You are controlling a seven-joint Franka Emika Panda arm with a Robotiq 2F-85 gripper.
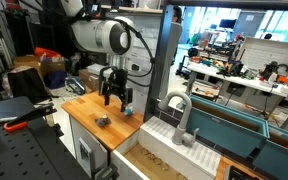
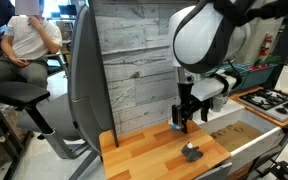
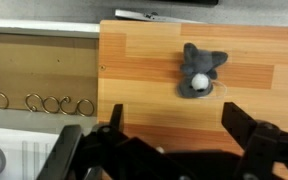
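Note:
A small grey plush toy (image 3: 202, 66) with a white, rounded part lies on the wooden board, near the board's far edge in the wrist view. In the second exterior view the same toy (image 2: 191, 152) rests in front of and below my gripper (image 2: 196, 122). My gripper is open, its two fingers wide apart on either side of the wrist view. Bare wood shows between them, and the toy lies beyond the tips. A blue and white object (image 1: 128, 109) sits farther back on the board, beside the arm.
An open drawer (image 1: 154, 162) holding small ring-like items adjoins the board. A sink with a grey tap (image 1: 179, 105) stands to the right in the first exterior view. A wooden wall panel (image 2: 137, 65) rises behind. Much of the board (image 2: 134, 158) is clear.

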